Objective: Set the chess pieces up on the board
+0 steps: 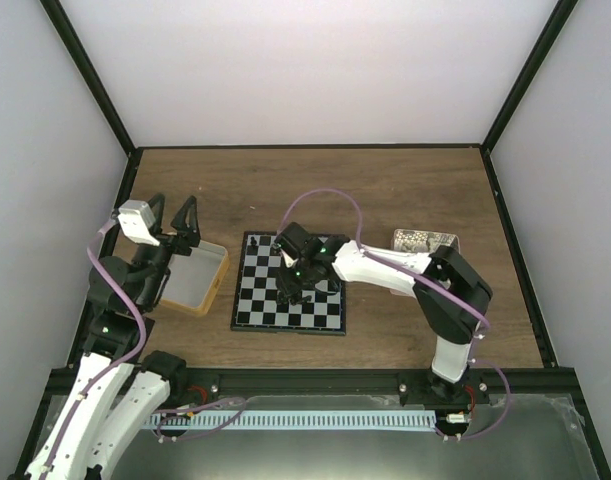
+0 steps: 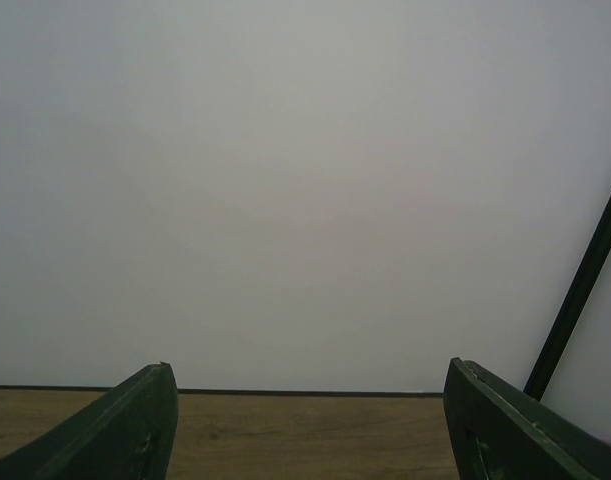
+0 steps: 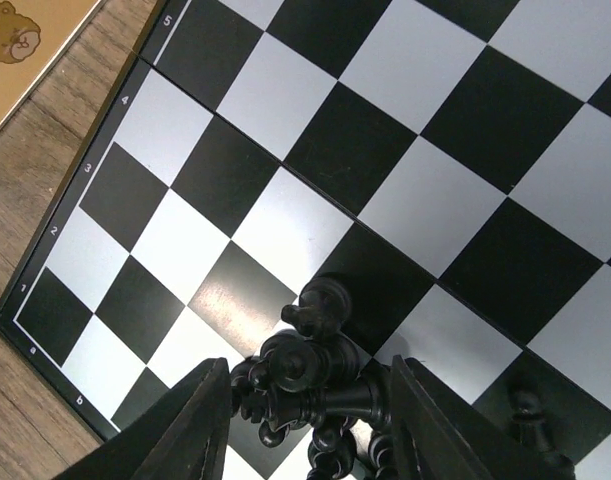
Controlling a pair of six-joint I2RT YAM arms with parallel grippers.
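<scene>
The chessboard (image 1: 257,312) lies mid-table, with a few black pieces standing at its back. A jumbled cluster of black chess pieces (image 3: 325,400) lies on it. My right gripper is right over that cluster, fingertips apart at either side; whether any piece is between them is unclear. A separate black piece (image 3: 535,435) lies to the right of the cluster. My left gripper (image 1: 175,215) is raised at the left, open and empty, its fingers (image 2: 105,430) facing the back wall.
A yellow-rimmed empty tray (image 1: 210,295) sits left of the board. A bin of light-coloured pieces (image 1: 430,240) stands to the right, partly behind the right arm. The back of the table is clear.
</scene>
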